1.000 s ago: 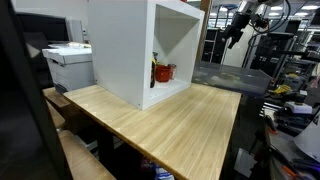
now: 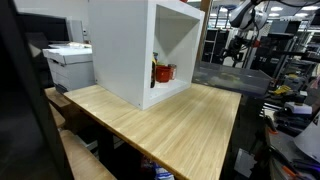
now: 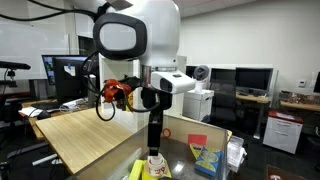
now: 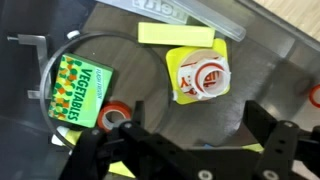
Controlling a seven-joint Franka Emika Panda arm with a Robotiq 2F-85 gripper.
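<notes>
My gripper hangs over a grey bin, its fingers apart and nothing between them. Just beyond the gap in the wrist view, a white, red-marked cup-like item (image 4: 205,76) rests on a yellow piece (image 4: 182,58). The same white item (image 3: 155,164) shows below the arm in exterior view 2. Left of it in the wrist view lies a green box with vegetable pictures (image 4: 80,90), and a red-rimmed round item (image 4: 114,114) sits beside that. A yellow block (image 4: 176,34) is near the bin's upper wall.
Blue and yellow packs (image 3: 206,160) lie in the bin's right part. A dark cable (image 4: 120,36) curves round the green box. The wooden table (image 2: 175,125) has a wide clear stretch, with a white shelf (image 2: 122,45) holding a red container (image 2: 163,73).
In exterior view 1 the distant arm has come down and a little to the right over the bin. The table and shelf look the same.
</notes>
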